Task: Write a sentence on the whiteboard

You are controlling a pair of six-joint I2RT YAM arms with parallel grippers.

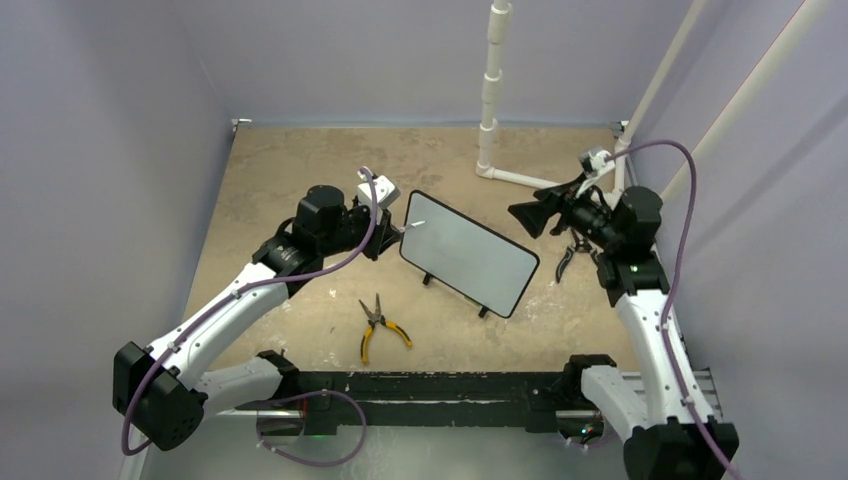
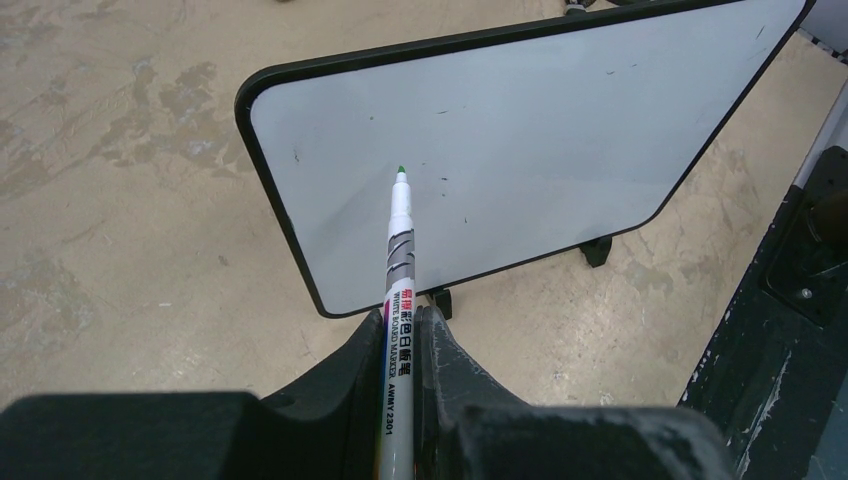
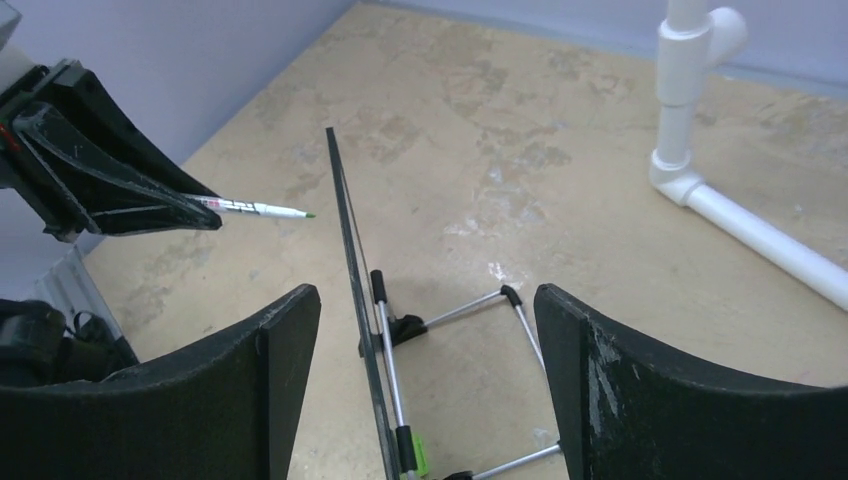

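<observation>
A whiteboard with a black frame stands on small feet in mid-table, its face bare of writing apart from a few tiny specks. My left gripper is shut on a white marker, whose uncapped green tip points at the board. Seen edge-on in the right wrist view, the marker ends a little short of the board. My right gripper is open and empty, off the board's right end; its fingers stand wide apart.
Yellow-handled pliers lie on the table in front of the board. A dark tool lies partly hidden beneath the right arm. White pipes rise behind and to the right. The table's left rear is clear.
</observation>
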